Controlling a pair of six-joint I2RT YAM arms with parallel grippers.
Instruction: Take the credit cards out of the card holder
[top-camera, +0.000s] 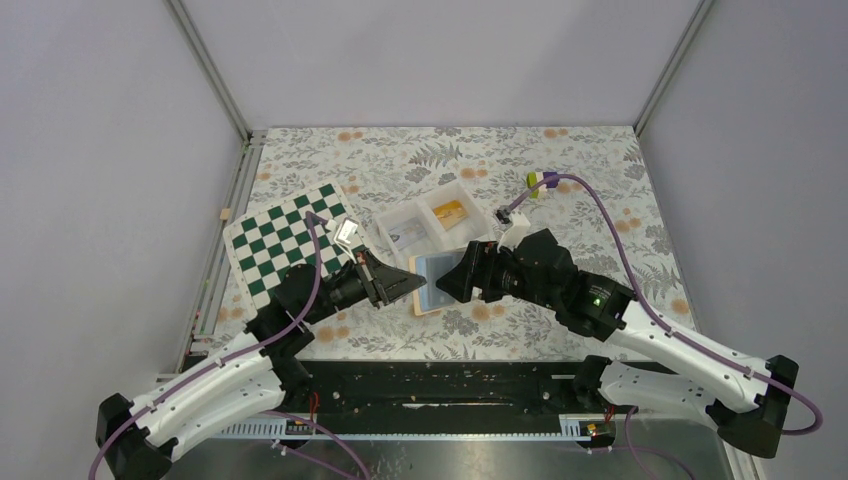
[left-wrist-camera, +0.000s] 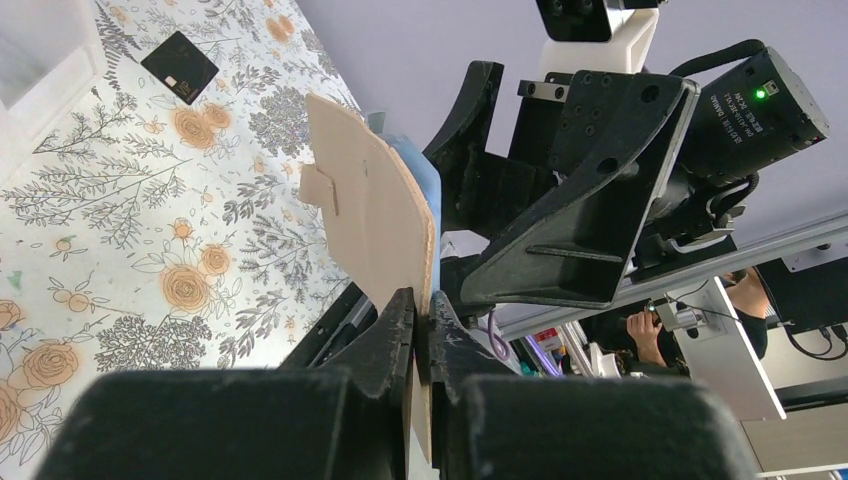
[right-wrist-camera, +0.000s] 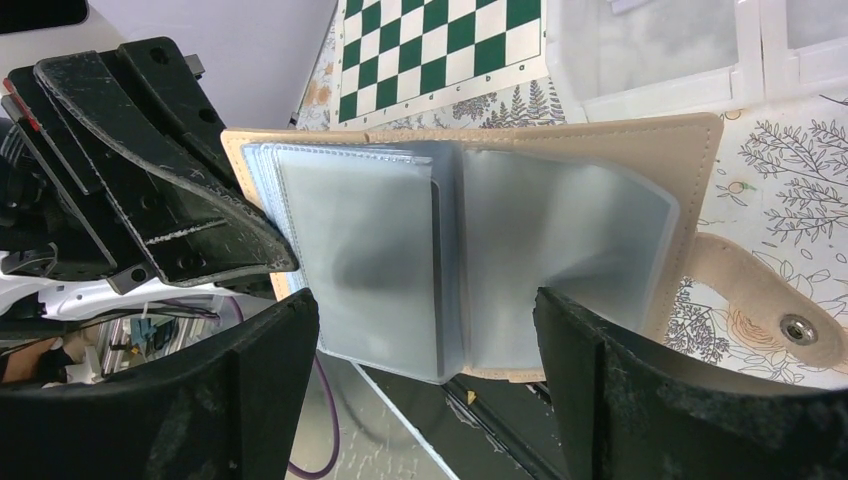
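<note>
The tan card holder (left-wrist-camera: 365, 200) stands upright in my left gripper, which is shut on its edge. In the right wrist view the holder lies opened out, with clear plastic card sleeves (right-wrist-camera: 365, 255) and a snap strap (right-wrist-camera: 770, 300). My right gripper is open around the sleeve section, its fingers low on either side in that view. From the top, both grippers meet over the holder in front of the white tray; whether cards are inside the sleeves is unclear.
A white divided tray (top-camera: 400, 215) holding cards sits behind the holder. A checkered board (top-camera: 260, 230) is at left, a green-purple block (top-camera: 535, 185) at back right. A black card (left-wrist-camera: 180, 66) lies on the patterned table. The back edge of the table is clear.
</note>
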